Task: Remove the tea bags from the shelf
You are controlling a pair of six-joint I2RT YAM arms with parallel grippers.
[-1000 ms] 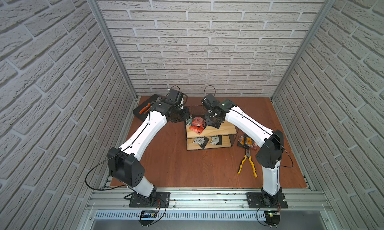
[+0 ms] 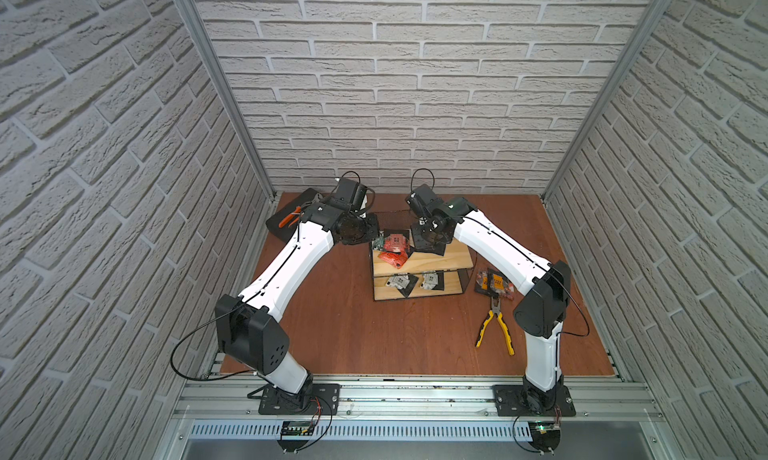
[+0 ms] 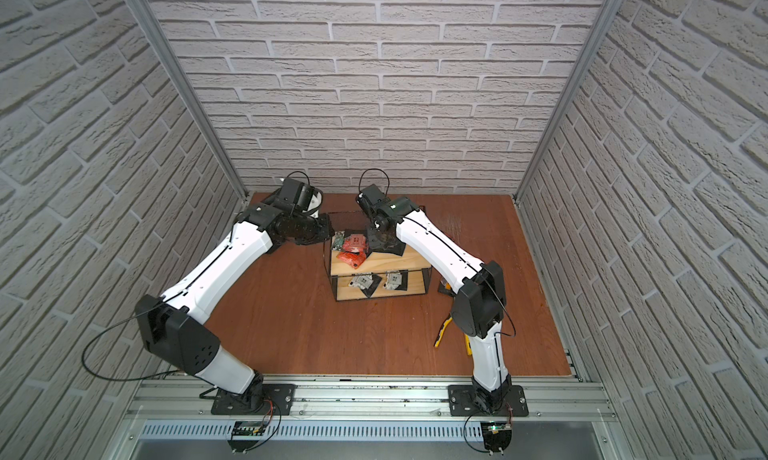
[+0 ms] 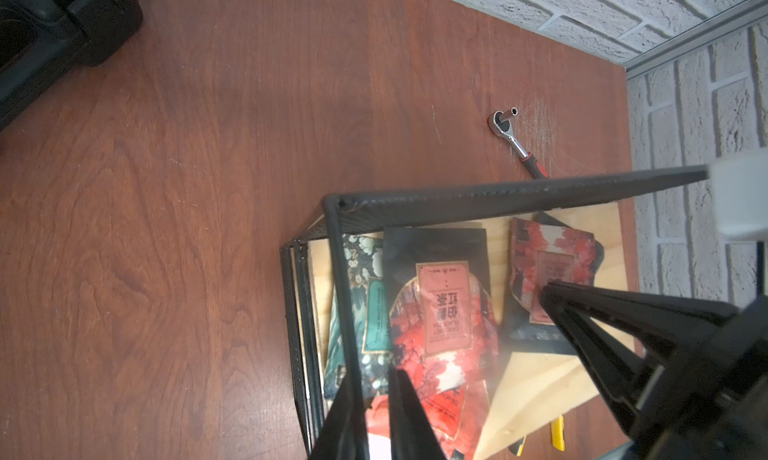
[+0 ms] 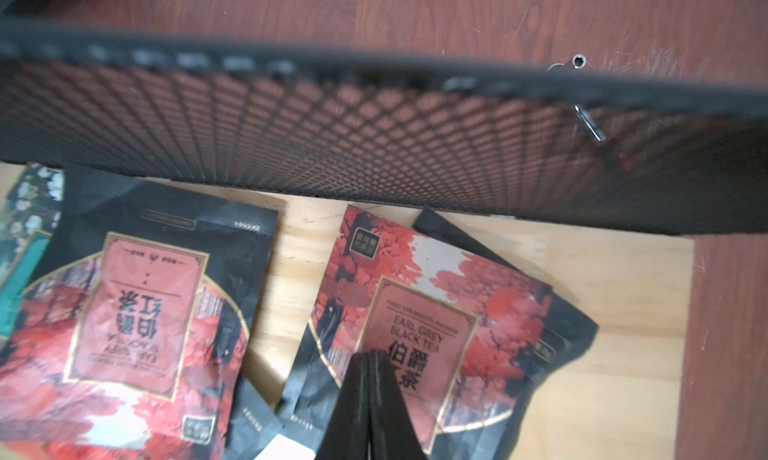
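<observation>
Tea bags lie on the shelf's upper wooden board (image 2: pixel 453 258): a red-and-black Earl Grey bag (image 5: pixel 489 325) right of centre, a second such bag (image 4: pixel 441 304), a green one (image 4: pixel 364 284) and an orange-red one (image 2: pixel 393 258) at the left. My right gripper is shut over the right-hand bag, with nothing visible between its fingertips. By the shelf's left side hangs my left gripper, its fingers apart near the black frame post (image 4: pixel 347 324), holding no bag. Two grey-white bags (image 2: pixel 398 281) (image 2: pixel 430 280) rest on the lower board.
Orange bags (image 2: pixel 497 283) and yellow-handled pliers (image 2: pixel 496 328) lie on the table right of the shelf. A mesh back panel (image 5: pixel 352 131) rises behind the upper board, with a ratchet (image 4: pixel 512 139) beyond it. Table in front of the shelf is clear.
The right gripper has shifted slightly to the right, and the dark bag beneath it has slid a little the same way. Its fingers closed without catching the right-hand Earl Grey bag, which still lies on the upper board. The left arm looks unmoved.
</observation>
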